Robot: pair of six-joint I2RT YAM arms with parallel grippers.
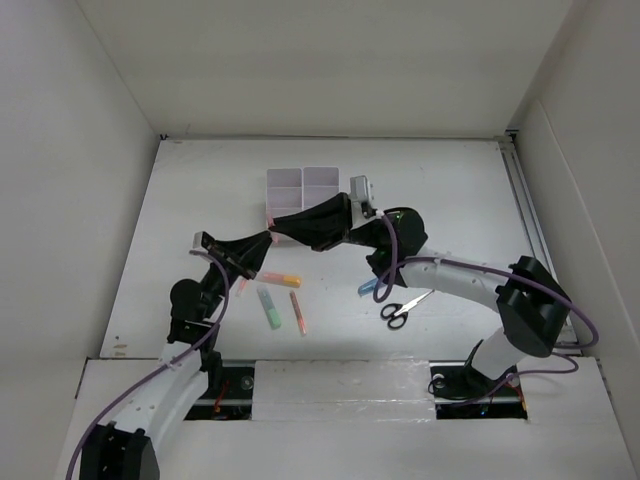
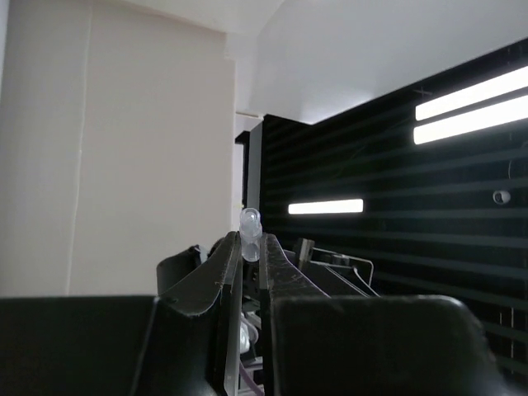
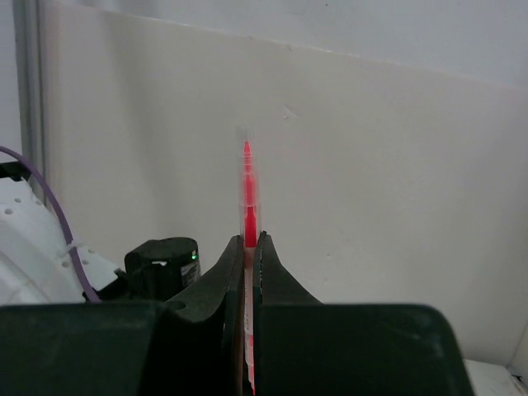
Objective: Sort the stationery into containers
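Observation:
Held up in front of the white divided container (image 1: 303,185) is a slim pink-red pen (image 3: 249,198). My right gripper is shut on it, with its red tip and clear cap standing out past the fingers. From the left, my left gripper (image 1: 269,236) meets the right one in the top view. In the left wrist view a clear pen end (image 2: 251,227) sits between the shut fingertips. On the table lie an orange highlighter (image 1: 285,280), a green highlighter (image 1: 269,308), a red pen (image 1: 298,312), a blue item (image 1: 368,287) and black-handled scissors (image 1: 396,316).
Another thin pink pen (image 1: 242,285) lies partly behind the left gripper. The right arm (image 1: 460,278) stretches over the scissors area and covers part of the container's front. Clear white table (image 1: 440,180) spreads right of the container.

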